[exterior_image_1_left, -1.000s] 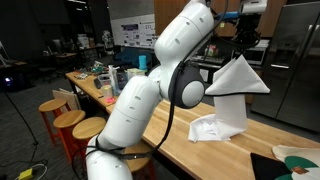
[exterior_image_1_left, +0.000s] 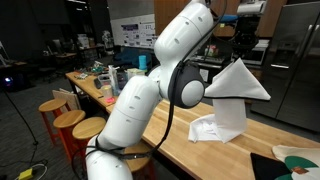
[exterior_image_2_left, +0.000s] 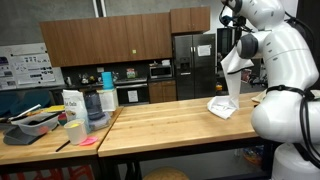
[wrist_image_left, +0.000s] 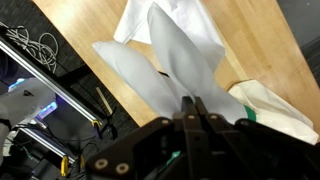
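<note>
My gripper is high above the wooden table, its fingers closed on the top of a white cloth (exterior_image_1_left: 237, 85). From there the cloth hangs in long folds down toward the table; in the wrist view these folds (wrist_image_left: 178, 50) spread out beyond the fingertips. More white cloth (exterior_image_1_left: 206, 130) lies crumpled on the tabletop below, and I cannot tell if it is part of the hanging piece. Exterior view 2 shows the hanging cloth (exterior_image_2_left: 234, 65) beside the arm.
A white and green item (exterior_image_1_left: 298, 154) and a dark flat item (exterior_image_1_left: 267, 167) lie at the table's right end. Containers and a blue-topped jug (exterior_image_2_left: 107, 90) stand at the far end. Stools (exterior_image_1_left: 68, 120) line one side. The table's middle (exterior_image_2_left: 160, 125) is bare.
</note>
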